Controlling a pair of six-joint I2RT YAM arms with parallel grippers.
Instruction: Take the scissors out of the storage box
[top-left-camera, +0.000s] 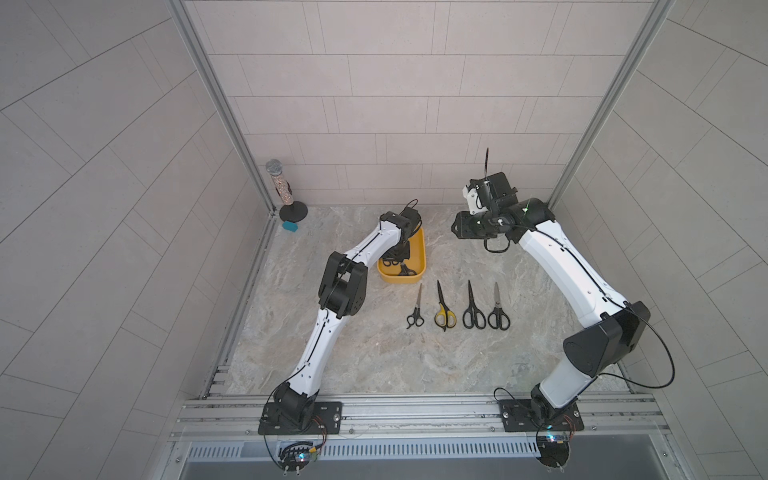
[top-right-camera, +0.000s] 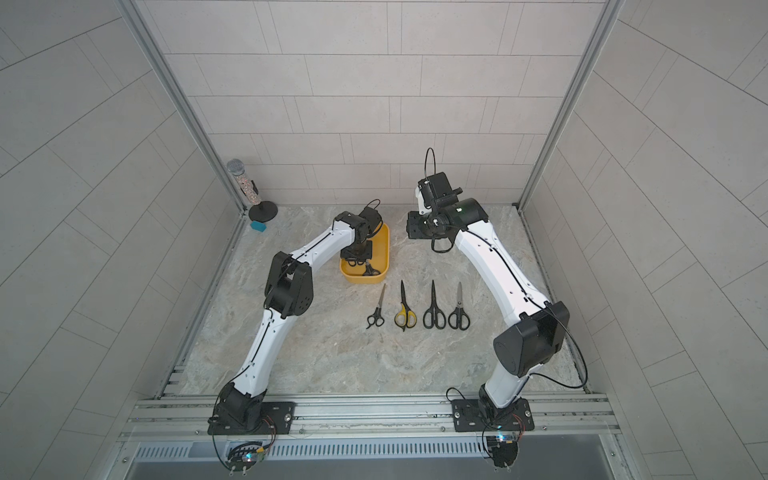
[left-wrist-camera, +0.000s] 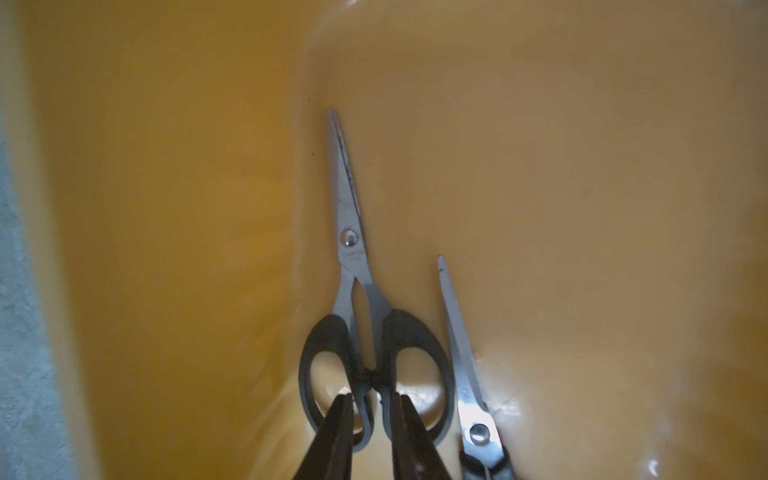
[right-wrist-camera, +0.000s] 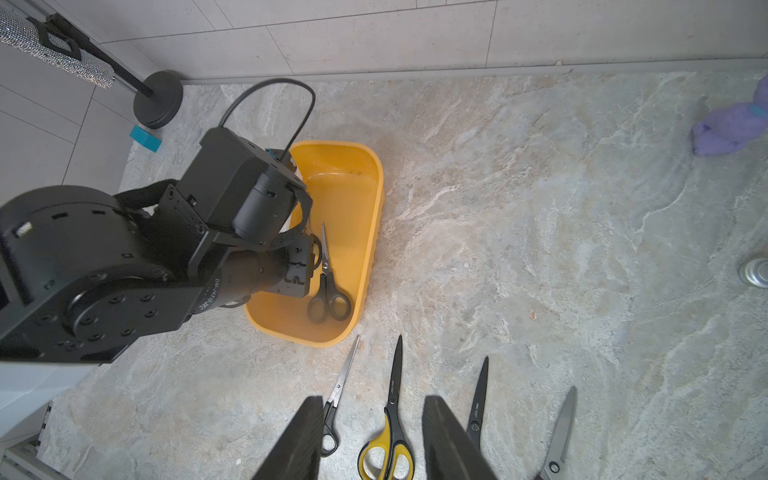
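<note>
Two scissors lie in the yellow storage box (top-left-camera: 402, 278). In the left wrist view, the black-handled scissors (left-wrist-camera: 349, 238) lie near the box's left wall, blades pointing away. The second scissors (left-wrist-camera: 479, 433) lie to their right, handles mostly cut off. My left gripper is inside the box, partly open, its fingertips over the inner sides of the first scissors' handle loops; nothing appears gripped. Whether the fingertips touch the loops I cannot tell. My right gripper hangs right of the box, open and empty.
On the table in front of the box stand in a row small scissors (top-left-camera: 417, 308), yellow-and-black scissors (top-left-camera: 445, 317) and two black scissors (top-left-camera: 473, 316). A pole-like stand (top-left-camera: 293, 211) and a blue block (top-left-camera: 289, 226) sit back left. The table's left part is otherwise clear.
</note>
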